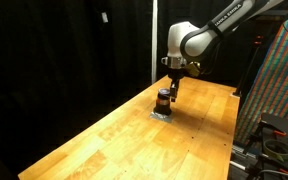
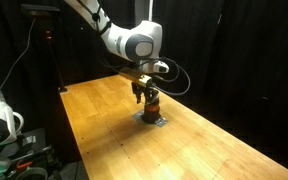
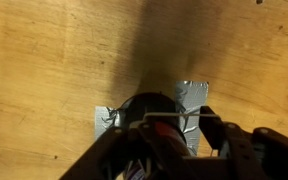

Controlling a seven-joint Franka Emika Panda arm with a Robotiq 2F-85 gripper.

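Note:
A dark cylindrical container [image 1: 163, 103] stands upright on the wooden table, on a patch of silver tape [image 1: 160, 115]. A reddish part shows on the container [image 2: 152, 108] in exterior view 2. My gripper [image 1: 174, 90] hangs low at the container's upper right in exterior view 1. In the wrist view the dark fingers [image 3: 213, 125] look apart, over the container and the tape [image 3: 191, 95]. A thin pale bar [image 3: 174, 115] crosses between them; what it belongs to is unclear. Shadow hides much of the container's top there.
Most of the wooden table [image 1: 109, 145] is bare, with wide free room around the container. Dark curtains stand behind it. A black chair-like object [image 1: 276, 148] is off the table at the right.

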